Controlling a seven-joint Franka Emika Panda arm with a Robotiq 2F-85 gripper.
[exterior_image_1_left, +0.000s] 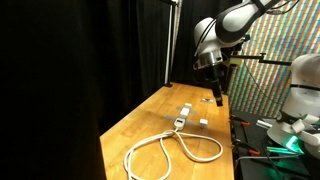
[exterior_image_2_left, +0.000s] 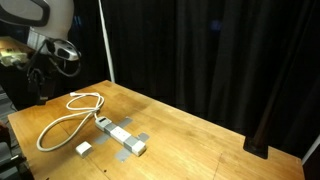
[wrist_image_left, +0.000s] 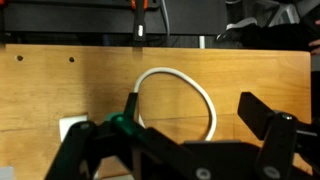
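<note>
A white cable (exterior_image_1_left: 145, 143) lies in a loose loop on the wooden table. It runs to a white power strip (exterior_image_2_left: 120, 134), which lies flat. Beside the strip is a small white block (exterior_image_2_left: 84, 149), also seen as a white block (exterior_image_1_left: 203, 124) in exterior view 1. My gripper hangs above the table, fingers wide apart and nothing between them. Below it in the wrist view are part of the cable (wrist_image_left: 175, 71) and, near the left finger, the white block (wrist_image_left: 70, 124). In exterior view 2 the gripper stands at the left, clear of everything.
Several grey patches (exterior_image_2_left: 122, 155) lie on the table around the strip. A dark curtain (exterior_image_2_left: 200, 60) stands behind. The right half of the table (exterior_image_2_left: 220, 150) in exterior view 2 is bare. A dark upright post (exterior_image_2_left: 265, 125) stands at its far end.
</note>
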